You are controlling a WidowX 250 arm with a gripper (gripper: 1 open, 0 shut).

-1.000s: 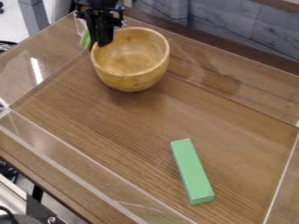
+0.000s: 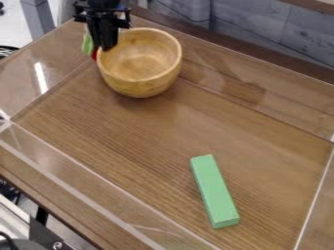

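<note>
My gripper [image 2: 102,41] is at the top left, shut at the left rim of a wooden bowl [image 2: 147,64]. Something green and red shows beside its fingers, partly hidden; I cannot tell exactly what lies between them. The bowl sits near the back left of the wooden table.
A long green block [image 2: 214,190] lies at the front right of the table. The middle and back right of the table are clear. A wall borders the back.
Over the last second the bowl and my gripper have shifted slightly, the bowl now a little left of where it was. The green block has not moved.
</note>
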